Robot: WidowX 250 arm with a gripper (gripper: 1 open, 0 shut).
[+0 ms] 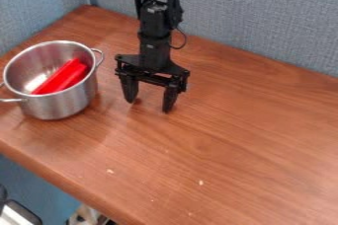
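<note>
My black gripper [149, 97] hangs low over the wooden table [238, 150], just right of a steel pot [59, 106], with its fingers open and nothing between them. The pot stands upright at the left of the table, with red objects [65, 75] lying inside. The gripper is apart from the pot.
The table's right half is clear. Grey-blue padded walls [244, 17] run behind and to the left. The table's front edge is at the lower left, with a blue floor below.
</note>
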